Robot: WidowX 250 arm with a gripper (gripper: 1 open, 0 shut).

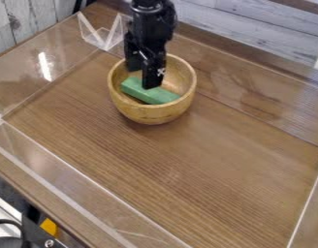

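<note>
A wooden bowl (151,110) sits on the wooden table (174,174) in the upper middle of the camera view. In it lies a green block (155,95). The black gripper (144,76) reaches down from the top into the bowl, open, its tips low over the left part of the block. Whether the fingers touch the block is hard to tell.
A clear plastic piece (100,37) stands at the back left. White walls border the table behind. The table is bare to the right of the bowl and in front of it.
</note>
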